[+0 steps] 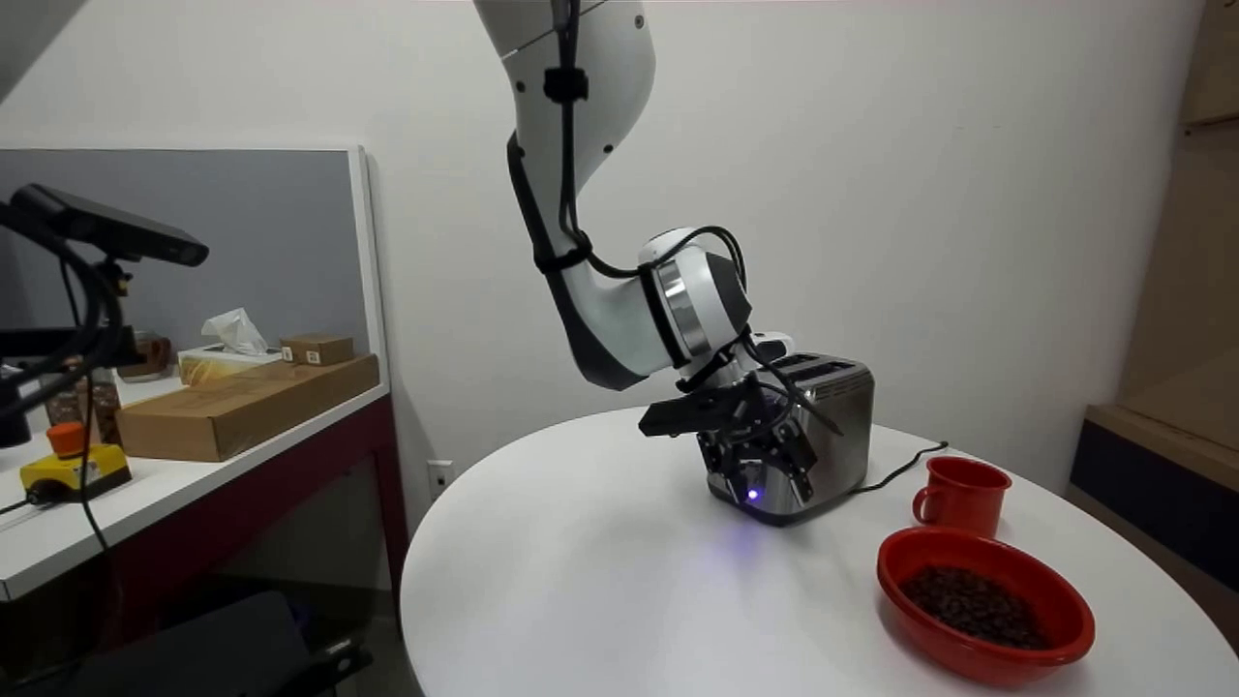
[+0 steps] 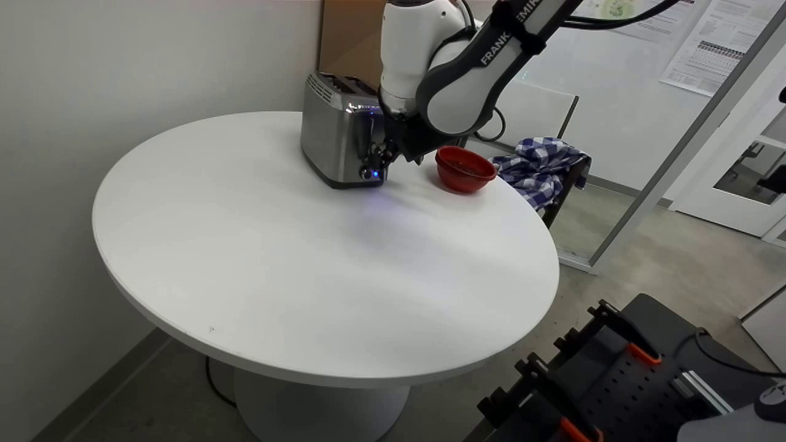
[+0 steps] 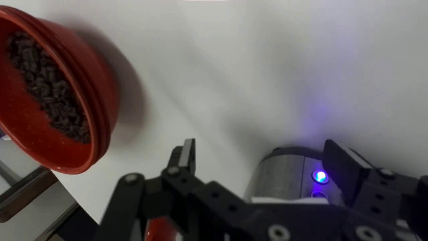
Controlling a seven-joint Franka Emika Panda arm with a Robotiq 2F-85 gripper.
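Observation:
A silver toaster stands on the white table, a lit blue-violet button low on its front. My gripper is lowered at that front face, fingers pointing down. In the wrist view its fingers are wide apart, one finger over bare table and the other just beside the lit button. Part of the toaster front shows between them, but nothing is gripped. Whether a finger touches the toaster is unclear. The arm hides part of the toaster front, including its lever area.
A red bowl of dark beans sits near the table's right edge, with a red mug behind it. The toaster's black cord runs toward the mug. Left and front of the table are clear.

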